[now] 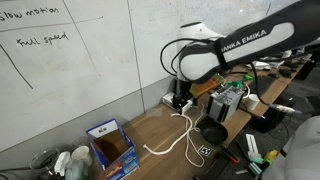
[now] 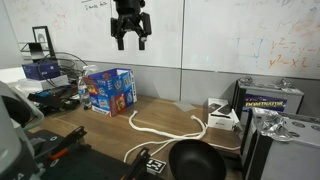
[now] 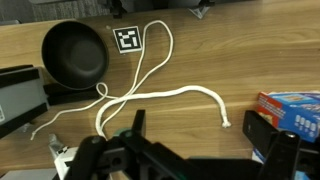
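Note:
My gripper (image 2: 131, 42) hangs high above the table with its fingers apart and nothing between its fingers. In the wrist view a white rope (image 3: 185, 91) lies loosely curved on the wood, one end bent down near the right finger. The same rope (image 1: 182, 137) shows below the arm in exterior view 1. A black pan (image 3: 75, 53) rests left of the rope in the wrist view. An open blue and red box (image 2: 109, 92) stands on the left of the table in exterior view 2.
A printed marker (image 3: 128, 39) lies beside the pan. A small white box (image 2: 221, 114) stands at the back right, near a metal case (image 2: 270, 97) and a larger grey case (image 2: 275, 150). Bare wood surrounds much of the rope.

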